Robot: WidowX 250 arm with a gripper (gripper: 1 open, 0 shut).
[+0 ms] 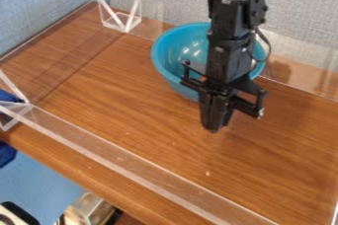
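My black gripper (215,118) hangs low over the wooden table (119,111), in front of a light blue bowl (177,53) that sits at the back against the wall. The arm hides part of the bowl. The gripper looks shut, and I see nothing between its fingers.
A clear plastic sheet runs along the table's back and front edges, with white brackets (121,19) at the back left. A blue object (7,101) is at the left edge. The middle and right of the table are clear.
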